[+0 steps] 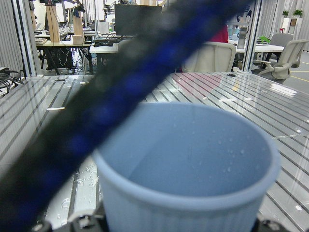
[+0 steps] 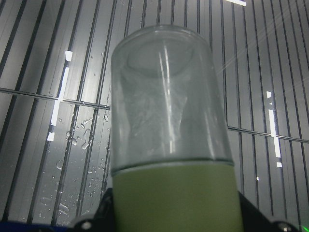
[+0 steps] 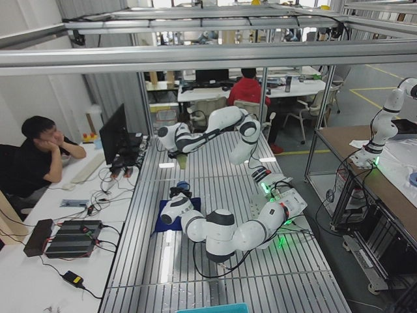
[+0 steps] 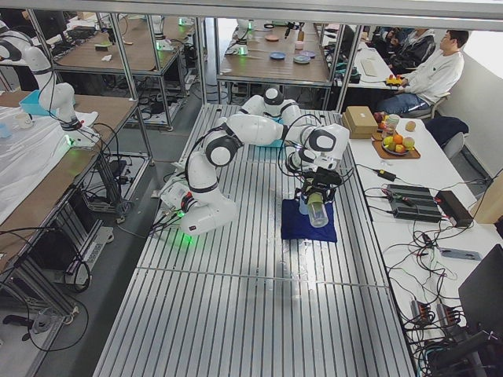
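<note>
A light blue cup (image 1: 188, 164) fills the left wrist view, with my left gripper (image 3: 179, 192) around it above a dark blue cloth (image 4: 292, 228); a blurred dark band crosses that view. A clear container with an olive-green section (image 2: 176, 193) fills the right wrist view, held upside down or tilted in my right gripper (image 4: 318, 188); I cannot tell its exact tilt. In the camera right view it hangs near the cup, over the cloth.
The slatted metal table (image 4: 236, 314) has water drops and is largely clear beyond the cloth. A teal bin (image 3: 212, 308) sits at one end. Side desks hold monitors, cables, boxes and a fruit plate (image 4: 397, 145).
</note>
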